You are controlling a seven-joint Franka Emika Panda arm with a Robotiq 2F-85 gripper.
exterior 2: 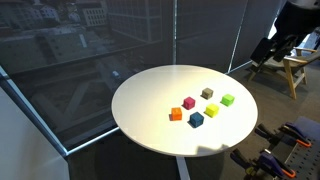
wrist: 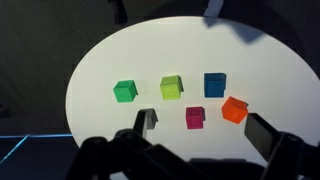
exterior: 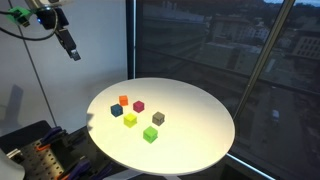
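Note:
Six small cubes lie apart on a white oval table (exterior: 200, 135): orange (exterior: 123, 100), magenta (exterior: 139, 106), blue (exterior: 117, 110), yellow (exterior: 130, 120), grey (exterior: 158, 118) and green (exterior: 150, 133). High above and to the left of them hangs my gripper (exterior: 73, 55), touching nothing. Looking down in the wrist view, its dark fingers stand wide apart, so the gripper is open and empty. A finger partly covers the grey cube (wrist: 150, 117) there, while the magenta cube (wrist: 194, 118) shows between the fingers.
Bare tabletop (exterior 2: 145, 105) stretches across the side away from the arm. In exterior view 2 a wooden chair (exterior 2: 292, 72) stands behind the arm, off the table. Dark floor surrounds the table, with large windows (exterior: 215, 50) beyond.

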